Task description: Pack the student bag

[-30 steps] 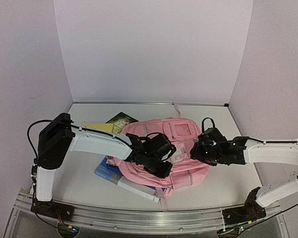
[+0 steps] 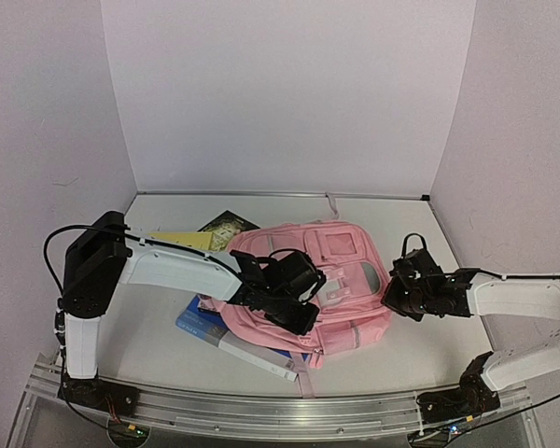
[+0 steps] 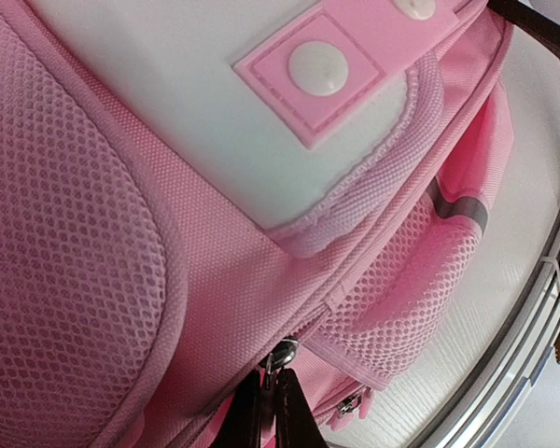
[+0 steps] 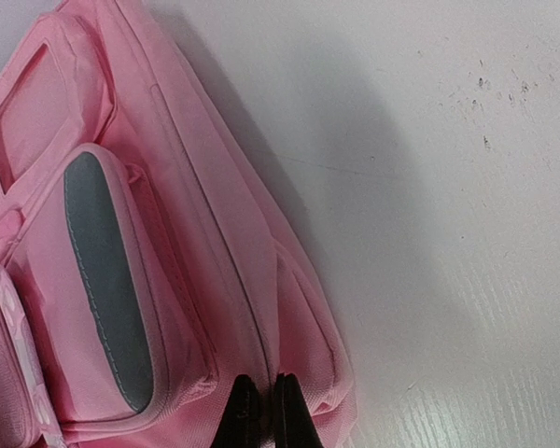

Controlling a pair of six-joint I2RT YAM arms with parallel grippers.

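A pink bag point(image 2: 341, 294) lies flat on the white table, its mesh and side pocket point(image 3: 429, 280) filling much of the left wrist view. My left gripper point(image 2: 308, 317) reaches over the bag's lower left part. Its black fingers point(image 3: 294, 415) are close together, with what looks like a metal zipper pull point(image 3: 280, 353) between them. At the bag's right edge is my right gripper point(image 2: 389, 303). In the right wrist view, its fingers point(image 4: 245, 411) stand nearly together around the seamed pink edge point(image 4: 261, 331). The bag's opening is hidden from above by the left arm.
Blue and white books point(image 2: 233, 345) stick out below the bag's left side. A yellow item point(image 2: 189, 239) and a dark book point(image 2: 227, 227) lie at the back left, partly behind the left arm. Bare table point(image 4: 429, 233) extends to the bag's right.
My right gripper has gone from over the bag to its right edge. The left gripper has crept a little to the left.
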